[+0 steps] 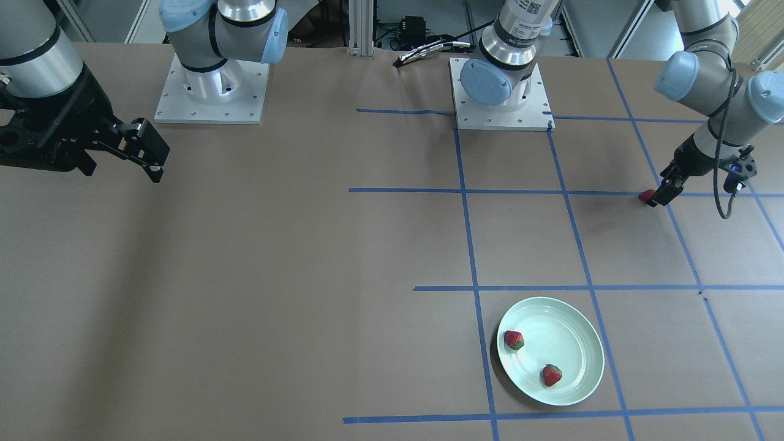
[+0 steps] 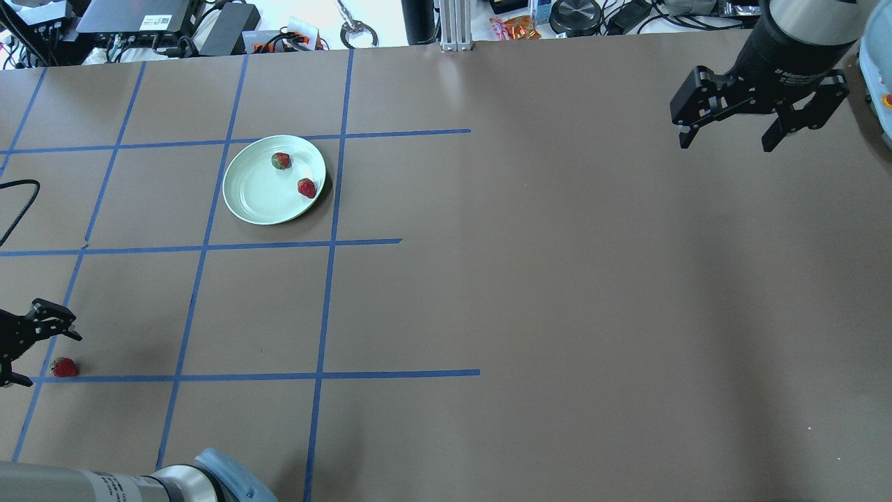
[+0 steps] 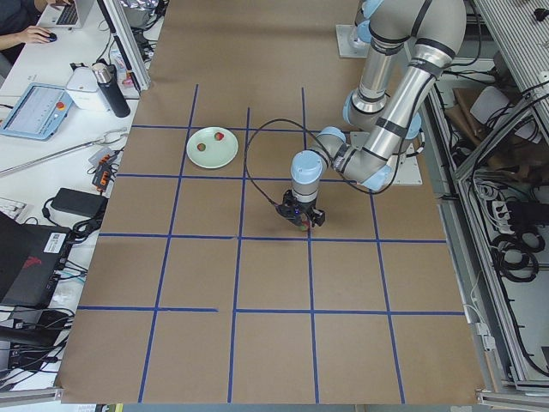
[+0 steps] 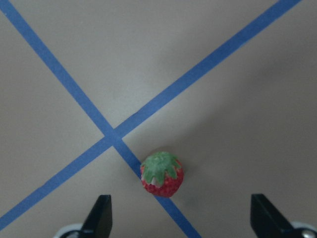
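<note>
A loose strawberry [image 4: 162, 174] lies on a blue tape line near a crossing, centred just ahead of the open gripper in the left wrist view, with nothing between its fingers. In the top view the strawberry [image 2: 64, 367] sits beside the black fingers at the left edge; in the front view the gripper partly hides it [image 1: 647, 195]. A pale green plate [image 1: 550, 320] holds two strawberries [image 1: 514, 339] [image 1: 551, 375].
Other arms stand at the table's edges, including a large black gripper [image 2: 752, 104] at top right in the top view. The middle of the taped table [image 2: 543, 293] is clear apart from the plate.
</note>
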